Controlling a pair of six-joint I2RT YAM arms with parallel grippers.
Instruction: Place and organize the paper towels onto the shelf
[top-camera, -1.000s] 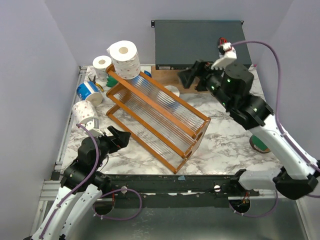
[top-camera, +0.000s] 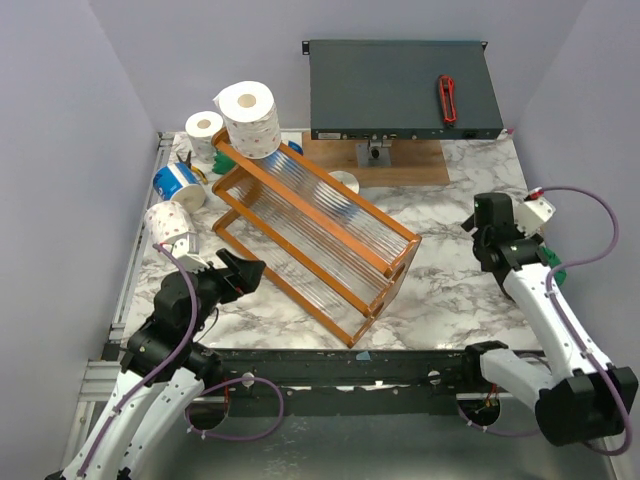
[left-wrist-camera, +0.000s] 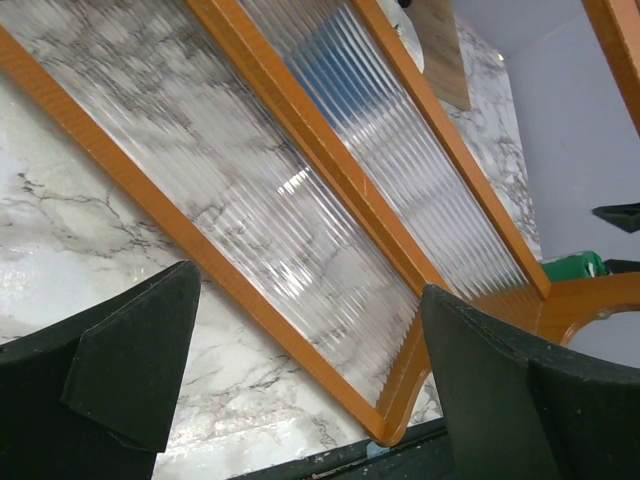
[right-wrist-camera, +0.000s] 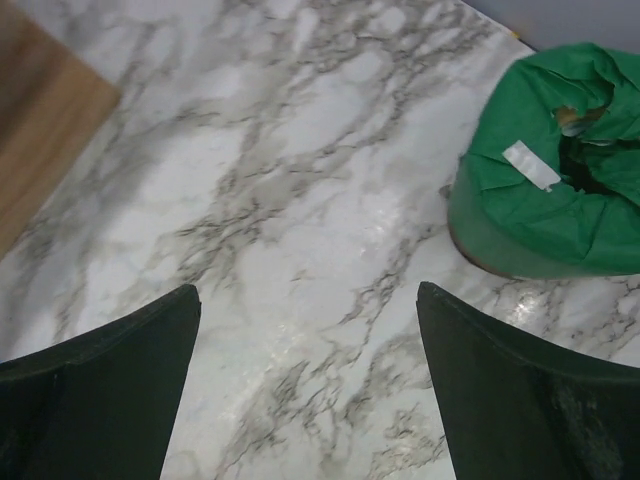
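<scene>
A tilted wooden shelf with clear ribbed boards lies mid-table. A white paper towel roll stands on its back-left corner; other rolls, including a white one, a blue-wrapped one and a patterned one, are at the left. My left gripper is open beside the shelf's lower left, empty. My right gripper is at the right over the marble, its fingers apart with nothing between them in the right wrist view.
A green fabric container sits at the right edge. A dark raised panel with a red cutter spans the back over a wooden board. Marble right of the shelf is clear.
My right arm has moved rightward and toward the front, away from the back panel and shelf. The left arm and shelf look unchanged.
</scene>
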